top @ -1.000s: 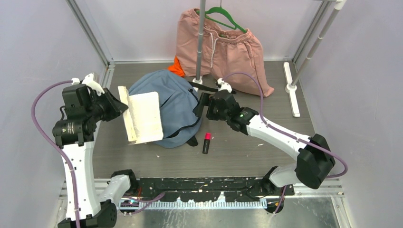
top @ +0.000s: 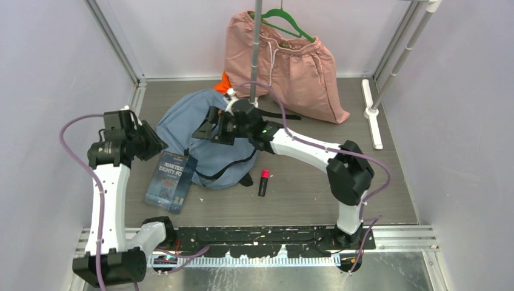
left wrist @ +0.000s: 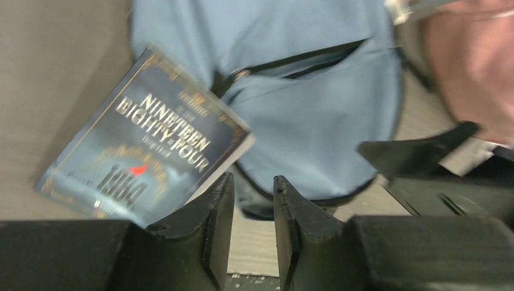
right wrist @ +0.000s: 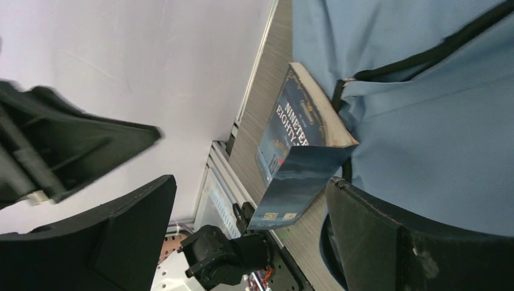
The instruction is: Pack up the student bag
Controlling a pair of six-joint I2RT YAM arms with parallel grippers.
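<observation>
A dark blue book, "Nineteen Eighty-Four" [top: 165,180], lies front cover up against the lower left side of the blue-grey bag [top: 223,156]. In the right wrist view a cover panel of the book [right wrist: 297,176] stands tilted outward. The bag lies flat, with a dark-edged slit [left wrist: 303,63] across it. My left gripper [top: 160,145] is over the book's upper left, its fingers parted with nothing between them. Above the bag, my right gripper [top: 208,130] stands wide open and empty; it also shows at the right of the left wrist view.
A black marker with a red cap [top: 263,182] lies right of the bag. Pink drawstring shorts hang from a green hanger at the back, beside a vertical pole [top: 255,48] and an orange item [top: 223,83]. The floor at right is clear.
The book was in the left gripper with its pages showing; now it lies released, cover up. In between, my left gripper closed at the edge of the book but got no hold on it. The left gripper is now over the book. The right gripper moved left over the bag.
</observation>
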